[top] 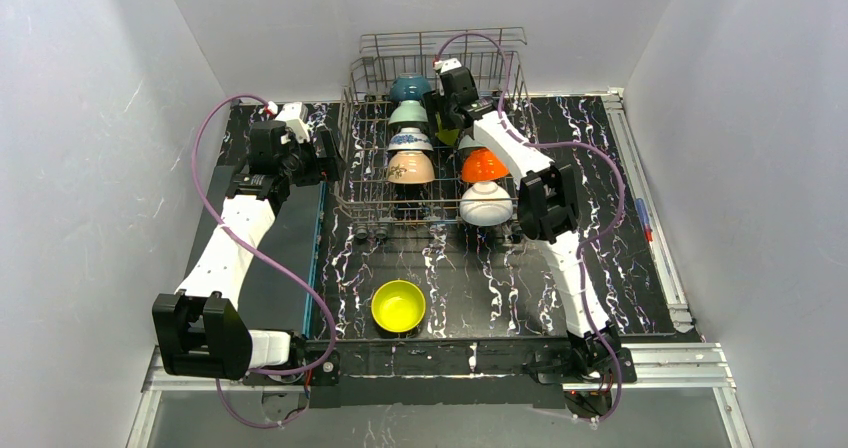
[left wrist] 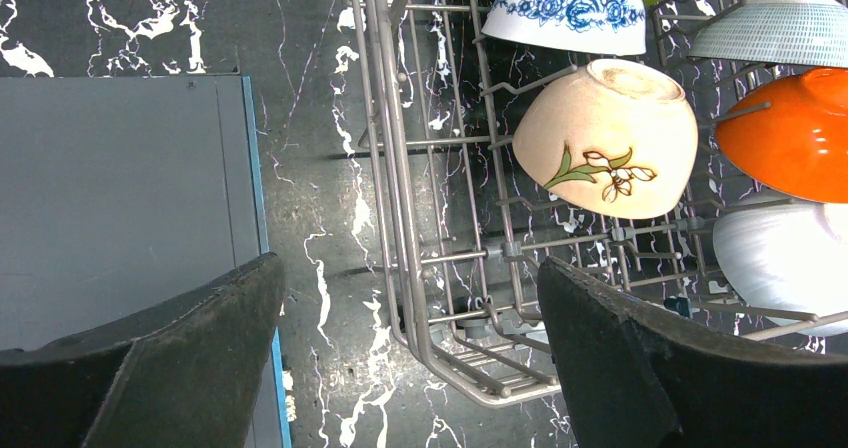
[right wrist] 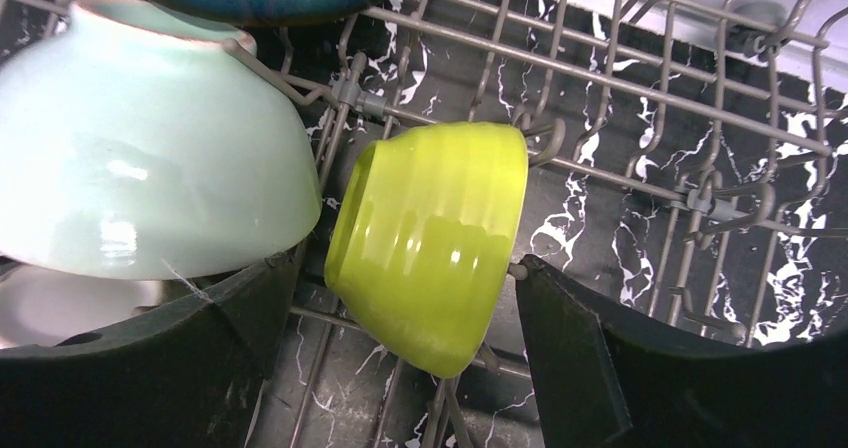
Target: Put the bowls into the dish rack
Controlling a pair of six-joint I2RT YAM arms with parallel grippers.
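A yellow-green bowl [right wrist: 430, 218] rests tilted on its side in the dish rack [top: 345, 183], towards the back. My right gripper is around it with fingers apart, and narrow gaps show between each finger and the bowl. Another yellow-green bowl [top: 398, 306] lies upright on the counter in front of the rack. The rack's left row holds a blue bowl [top: 409, 88], a pale green bowl [right wrist: 150, 158], a blue-flowered bowl [left wrist: 570, 10] and a peach bowl [left wrist: 610, 138]. Left of the rack, my left gripper stands open and empty.
In the right row sit a patterned pale bowl [left wrist: 775, 30], an orange bowl [left wrist: 800, 133] and a white bowl [top: 486, 205]. A dark grey panel [left wrist: 110, 198] covers the counter at left. The counter around the front bowl is clear.
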